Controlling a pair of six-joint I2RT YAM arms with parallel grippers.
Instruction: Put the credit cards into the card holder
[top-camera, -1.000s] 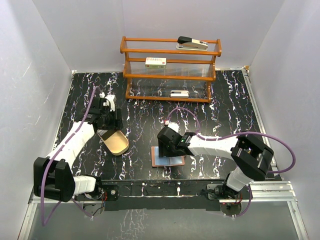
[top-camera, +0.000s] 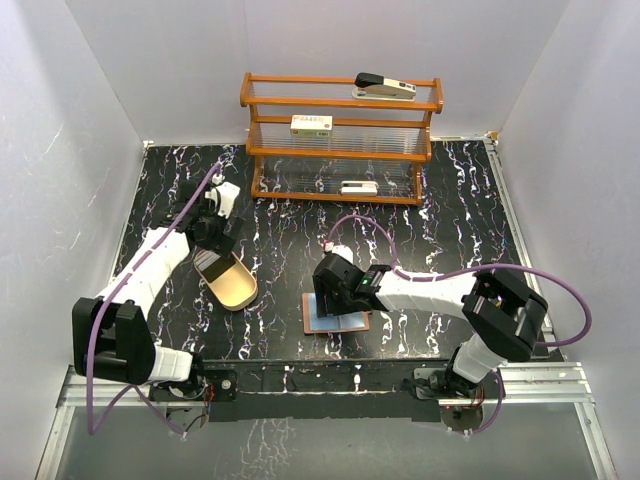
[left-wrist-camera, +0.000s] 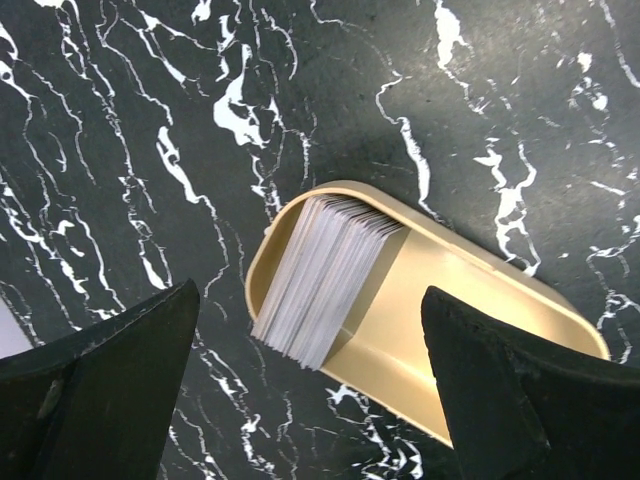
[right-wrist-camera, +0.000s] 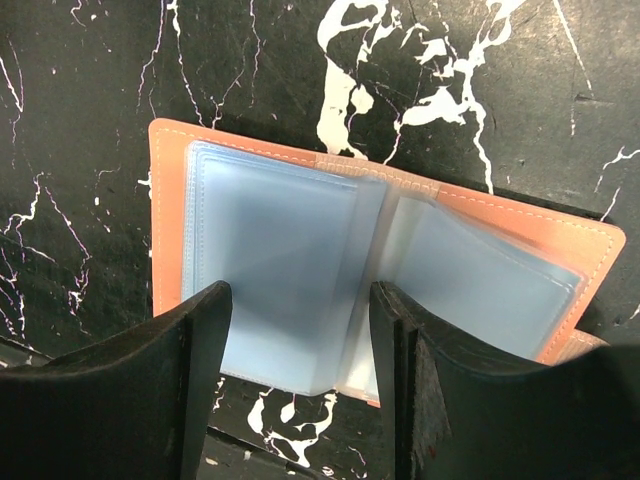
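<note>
A row of thin cards (left-wrist-camera: 326, 275) stands on edge at one end of the cream oval tray (left-wrist-camera: 415, 335). Above that tray my left gripper is open, its two dark fingers wide apart and nothing between them. The card holder (right-wrist-camera: 280, 260) lies open flat on the table, with blue-grey pocket panels and an orange stitched border. My right gripper is over the holder with a gap between its fingers; no card shows there. In the top view, the right arm covers part of the holder (top-camera: 325, 322).
At the back stands a wooden rack (top-camera: 340, 153) with a stapler (top-camera: 384, 87) on top, a small box (top-camera: 311, 125) and a white item (top-camera: 359, 187). Bare marble tabletop (top-camera: 290, 240) lies between tray and holder.
My left gripper has turned over the cards' end of the tray, now slanting across it. The right arm stays almost still over the holder.
</note>
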